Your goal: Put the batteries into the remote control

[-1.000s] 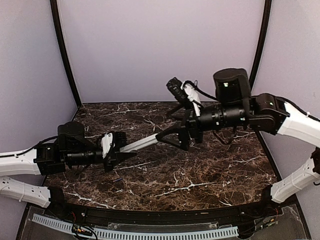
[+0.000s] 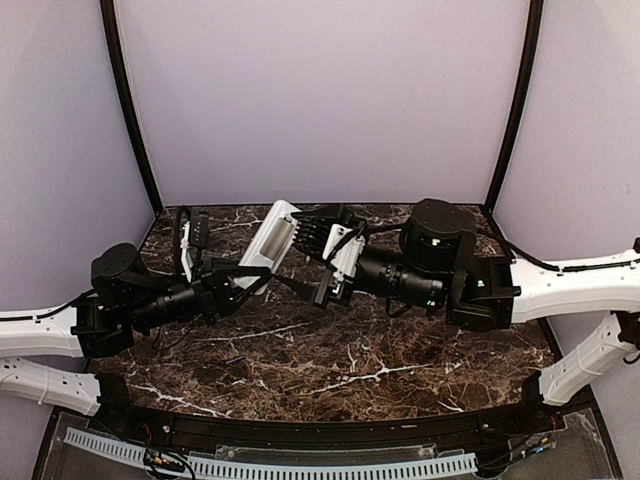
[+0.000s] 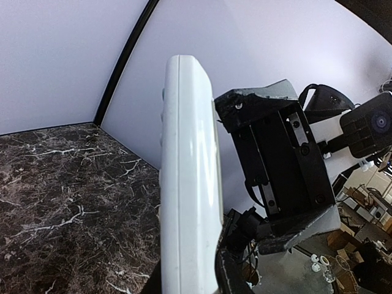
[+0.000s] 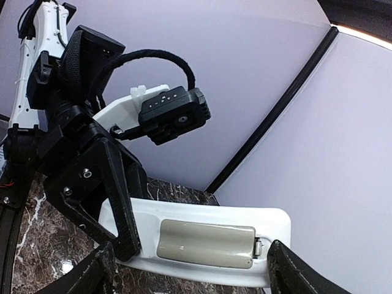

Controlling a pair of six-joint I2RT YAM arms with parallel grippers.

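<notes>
A white remote control [image 2: 266,245] is tilted above the table, with my left gripper [image 2: 262,273] shut on its lower end. In the right wrist view, the remote [image 4: 147,223] lies crosswise with a grey rectangular area [image 4: 205,244] facing the camera and a small metal piece [image 4: 258,247] at one end of it; whether that area is a cover or an open bay I cannot tell. My right gripper is open, its fingers spread near the remote with no grip on it. The left wrist view shows the remote [image 3: 190,177] edge-on. No battery can be clearly made out.
A small dark object [image 2: 236,359] lies on the brown marbled table [image 2: 330,375], too small to identify. The rest of the tabletop is bare. Pale walls [image 2: 320,100] enclose the back and sides.
The left gripper has turned the remote from edge-on so its grey area faces up. My right gripper has rotated and moved left.
</notes>
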